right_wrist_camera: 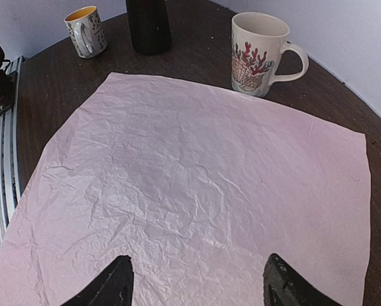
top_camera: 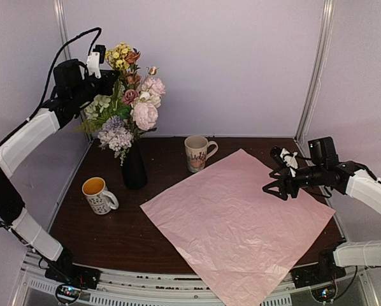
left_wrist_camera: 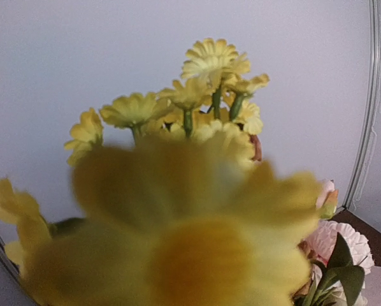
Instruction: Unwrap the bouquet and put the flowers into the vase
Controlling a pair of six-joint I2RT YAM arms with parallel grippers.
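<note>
The black vase [top_camera: 134, 169] stands upright at the left of the table, with a bouquet of pink, lilac and pale green flowers [top_camera: 144, 115] in it. At the bouquet's upper left, my left gripper [top_camera: 116, 78] is shut on the stem of the yellow flowers [top_camera: 118, 56]; the rust-coloured blooms [top_camera: 132, 57] beside them seem part of the same spray. Its lower stem is hidden among the other blooms. In the left wrist view a yellow bloom [left_wrist_camera: 200, 255] covers the fingers. My right gripper is open and empty above the pink sheet.
The pink sheet [top_camera: 235, 223] lies flat and bare on the dark table. A mug with an orange inside [top_camera: 100, 197] stands left of the vase's front, and a coral-patterned mug [top_camera: 197, 155] stands to the vase's right.
</note>
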